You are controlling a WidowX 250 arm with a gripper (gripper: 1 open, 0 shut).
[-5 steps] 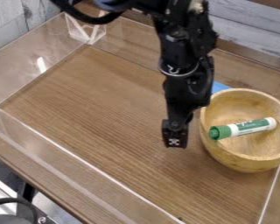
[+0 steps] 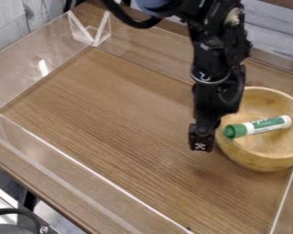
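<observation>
My black gripper [image 2: 208, 137] points down at the left rim of a wooden bowl [image 2: 265, 158], its lower end beside a green and white marker [image 2: 262, 125] lying in the bowl. I see nothing clearly held between its fingers; the dark fingers overlap, so their spacing is hard to make out.
The wooden table [image 2: 106, 137] is clear to the left and front. Clear plastic walls [image 2: 27, 69] run along the left edge, with a small clear holder at the back left. The bowl is near the right edge.
The gripper has shifted slightly right and up from its earlier spots, to the bowl's rim. The bowl and marker look nearly unchanged, the marker perhaps a little shifted.
</observation>
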